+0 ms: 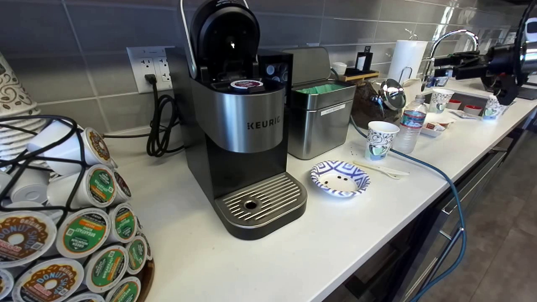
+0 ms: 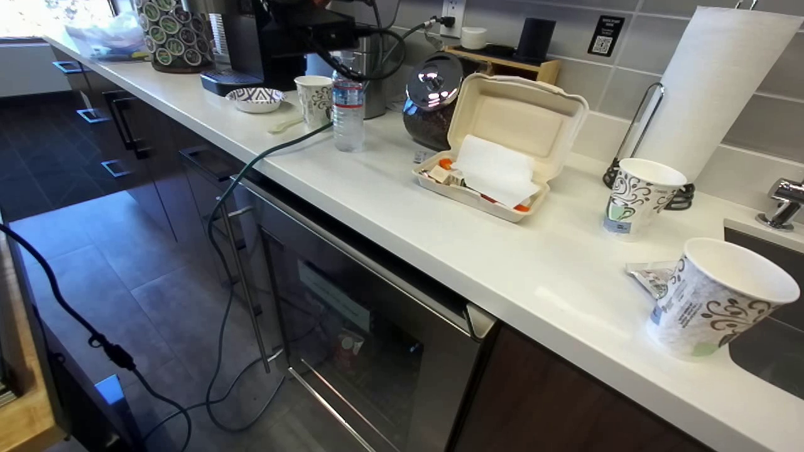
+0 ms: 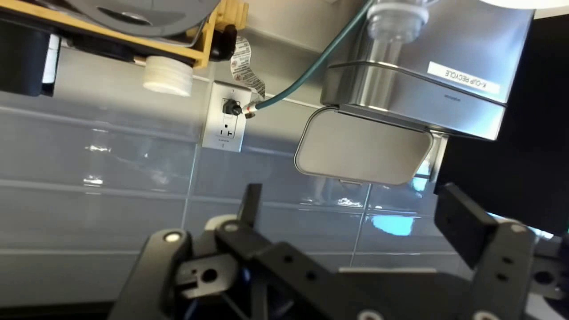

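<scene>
My gripper [image 1: 439, 68] is at the right of exterior view 1, raised above the counter. In the wrist view its two fingers [image 3: 462, 224] stand wide apart, with only the tiled wall showing between them, so the gripper is open and empty. The Keurig coffee maker [image 1: 239, 118] has its lid up, and a pod [image 1: 246, 84] sits in the raised opening. Beside it stands a metal K-cup recycle bin [image 1: 322, 123] with its lid open. A patterned paper cup [image 1: 381, 141] and a plastic water bottle [image 1: 413, 126] stand farther along.
A patterned bowl [image 1: 340, 179] holds a few dark bits. A pod holder [image 1: 85, 236] fills the left front. The teal cable [image 1: 448, 181] crosses the counter and hangs over its edge. An open takeout box [image 2: 482, 192] and more cups [image 2: 720, 301] lie toward the sink. Counter before the machine is clear.
</scene>
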